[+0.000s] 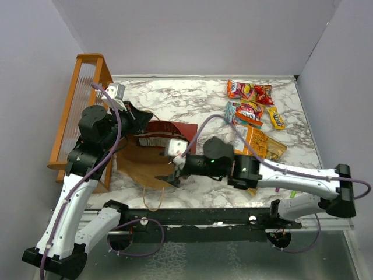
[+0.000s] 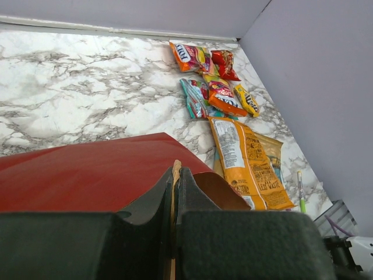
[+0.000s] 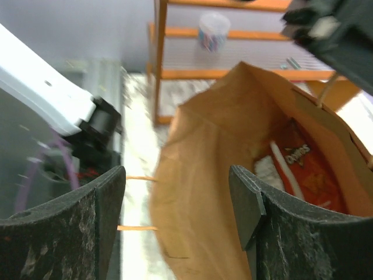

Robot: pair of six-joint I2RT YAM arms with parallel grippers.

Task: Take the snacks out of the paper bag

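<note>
The paper bag (image 1: 137, 166), red outside and tan inside, lies on the left of the table with its mouth toward the front. My left gripper is shut on the bag's thin cord handle (image 2: 176, 167). At the bag's mouth, my right gripper (image 1: 165, 165) stands open, its fingers (image 3: 90, 219) apart with nothing between them. Inside the bag, a red packet (image 3: 309, 172) with white lettering shows in the right wrist view. Several snacks lie on the right of the table, among them a large orange packet (image 2: 247, 160) and a small yellow one (image 1: 275, 118).
A wooden rack (image 1: 73, 111) stands left of the bag, close to the left arm. Grey walls enclose the back and sides. Bare marble (image 1: 175, 96) is free at the back middle. The right arm crosses over the front right.
</note>
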